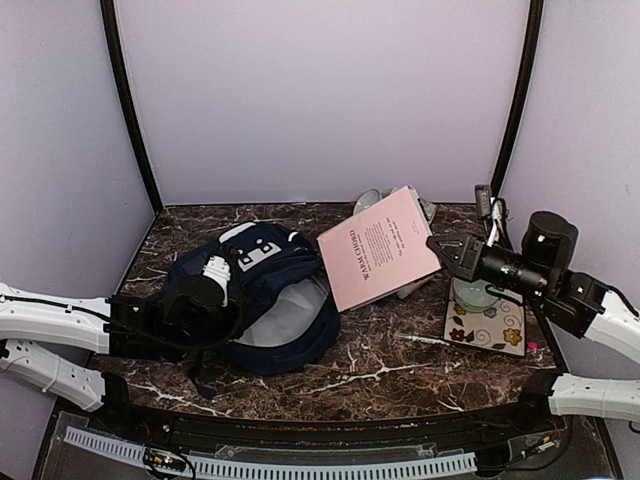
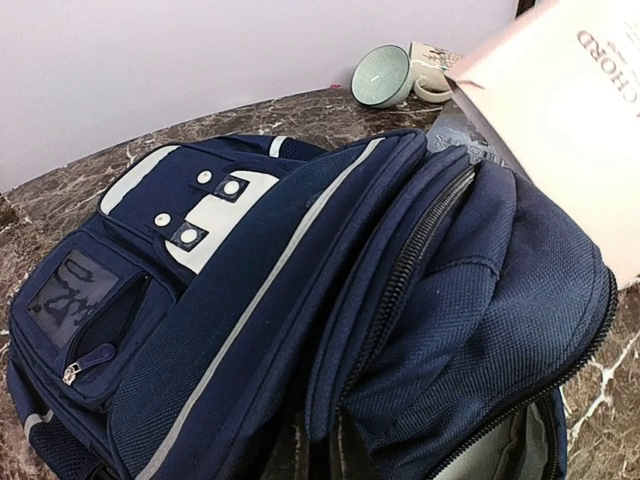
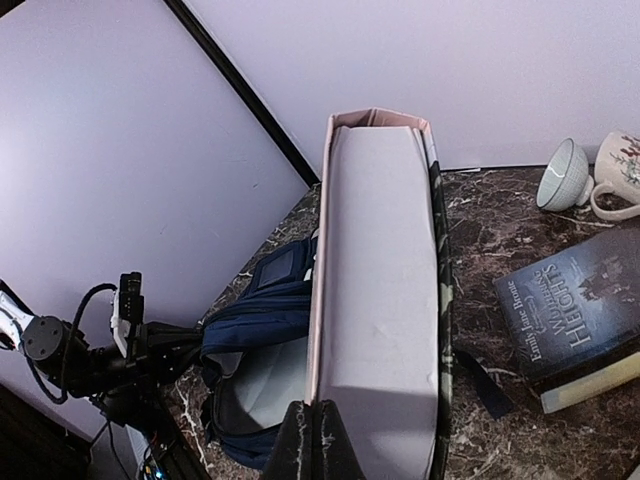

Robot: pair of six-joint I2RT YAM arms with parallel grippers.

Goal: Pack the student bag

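Observation:
The navy backpack (image 1: 250,260) (image 2: 230,330) lies open at the left, its light lining showing. My left gripper is shut on its fabric near the zipper. My right gripper is shut on an edge of the pink "Warm Chord" book or folder (image 1: 375,250) (image 3: 375,280), holding it raised and tilted just right of the bag's opening. A dark "Wuthering Heights" book (image 3: 565,310) lies behind it on the table, partly hidden in the top view.
A green cup (image 2: 380,75) and a mug (image 3: 620,175) sit at the back. A bowl (image 1: 472,295) rests on a flowered board (image 1: 500,340) at right, with a pen-like item (image 1: 420,337) nearby. The front middle is clear.

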